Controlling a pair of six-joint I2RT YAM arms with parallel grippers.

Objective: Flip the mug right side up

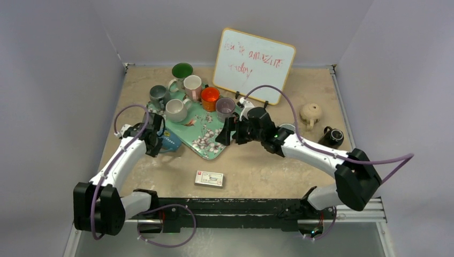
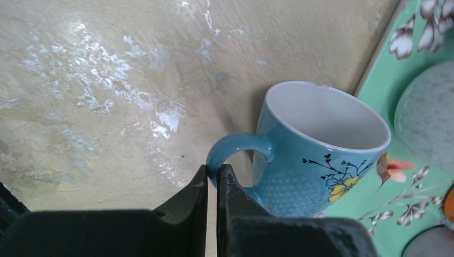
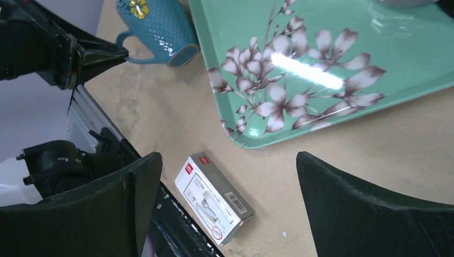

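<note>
A blue mug (image 1: 170,140) (image 2: 316,171) (image 3: 166,32) with a yellow flower is tilted beside the tray's left edge. My left gripper (image 1: 155,147) is shut on its handle, the white interior facing up in the left wrist view. My right gripper (image 1: 229,129) is open above the green tray's front right, with nothing between its fingers, to the mug's right.
Several mugs, among them an orange one (image 1: 210,99), crowd the back of the tray (image 1: 201,144). A white box (image 1: 209,179) lies at the front. A whiteboard (image 1: 254,59), teapot (image 1: 310,115) and black mug (image 1: 331,138) are behind or right.
</note>
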